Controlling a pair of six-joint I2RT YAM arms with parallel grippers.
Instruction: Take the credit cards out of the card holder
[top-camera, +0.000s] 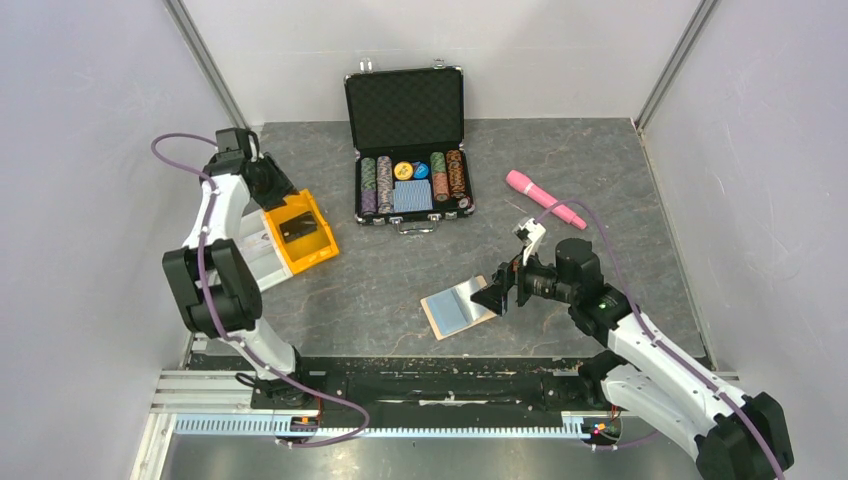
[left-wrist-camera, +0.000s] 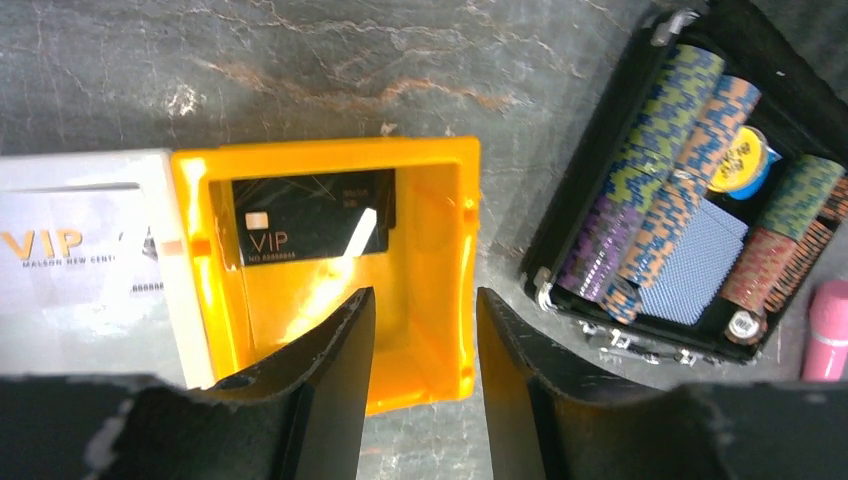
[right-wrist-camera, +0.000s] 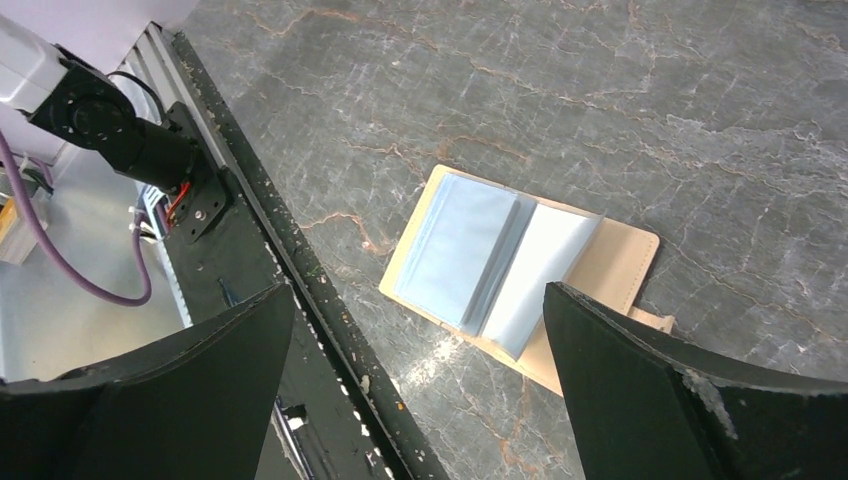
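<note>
The tan card holder (top-camera: 458, 307) lies unfolded on the table with its clear sleeves (right-wrist-camera: 465, 250) facing up; no card shows in the part I can see. A black VIP card (left-wrist-camera: 315, 218) rests in the orange bin (left-wrist-camera: 465, 330), along one side. The pale VIP card (left-wrist-camera: 75, 250) is in the white bin (left-wrist-camera: 110, 345) beside it. Over the orange bin, my left gripper is open, with nothing between its fingers. My right gripper is also open, above the holder's right end and not gripping it.
An open black case (top-camera: 408, 125) of poker chips stands at the back middle. The pink flashlight (top-camera: 545, 198) lies at the right. Bare tabletop (top-camera: 380, 275) separates the bins from the holder.
</note>
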